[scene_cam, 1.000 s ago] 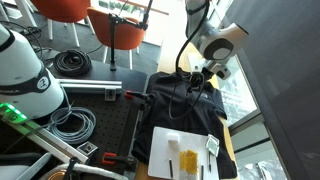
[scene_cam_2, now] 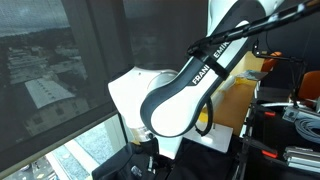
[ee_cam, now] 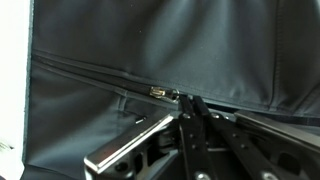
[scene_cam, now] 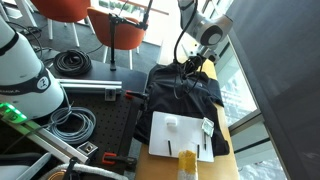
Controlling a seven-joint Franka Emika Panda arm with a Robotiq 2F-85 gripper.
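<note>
Black fabric with a zipper, like a jacket or bag point(scene_cam: 165, 100), lies spread on the table. In the wrist view, its zipper point(ee_cam: 95, 74) runs across the cloth to a small metal slider point(ee_cam: 160, 92). My gripper is right beside this slider, its fingertips close together and seemingly pinching the small pull tab, which they mostly hide. The first exterior view has the gripper point(scene_cam: 190, 66) low over the far part of the fabric. From the other side, the gripper point(scene_cam_2: 150, 162) is close to the dark cloth, too dark for detail.
A white board point(scene_cam: 182, 152) with a small white block point(scene_cam: 171, 122) and a pale green item point(scene_cam: 208, 127) rests on the near fabric. A yellow-topped object point(scene_cam: 187, 163) stands nearer. A dark cart point(scene_cam: 110, 110) and coiled cables point(scene_cam: 72, 126) flank the left.
My gripper has moved away from the camera, towards the far end. The near fabric, with the board and white block on it, has shifted the same way.
</note>
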